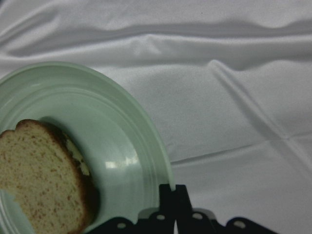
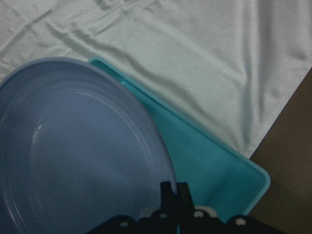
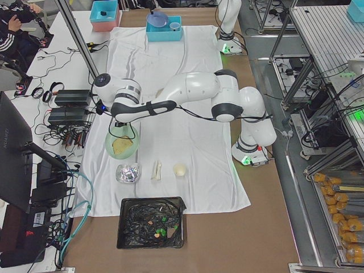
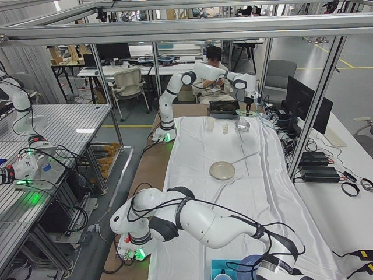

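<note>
In the left wrist view my left gripper is shut on the rim of a pale green plate (image 1: 112,126), which holds a slice of bread (image 1: 44,180); the plate shows near the left edge of the cloth in the camera left view. My right gripper is shut on the rim of a blue plate (image 2: 78,141), which hangs over a teal bin (image 2: 214,175). In the camera left view that bin (image 3: 165,35) stands at the far end with a cup (image 3: 175,27) in it.
A foil packet (image 3: 127,173), a thin pale item (image 3: 156,169) and a cream cup (image 3: 179,169) lie on the white cloth. A black lined tray (image 3: 151,202) is at the near end. A beige plate (image 4: 222,170) lies mid-cloth.
</note>
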